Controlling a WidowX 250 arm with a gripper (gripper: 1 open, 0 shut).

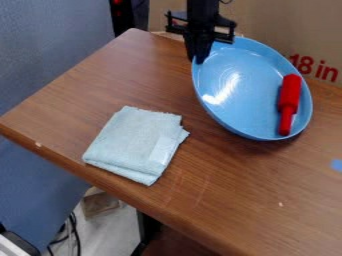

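My black gripper (197, 47) is at the top centre, its fingers down at the upper left rim of a light blue plate (235, 90); whether they are open or shut is unclear. A red bottle-like object (289, 100) lies on the plate's right side. A folded pale blue cloth (134, 144) lies on the wooden table, left of and below the plate.
The table (100, 80) is otherwise clear at the left and lower right. A cardboard sheet (287, 25) stands behind the plate. The table's edge runs along the lower left, with cables on the floor beyond.
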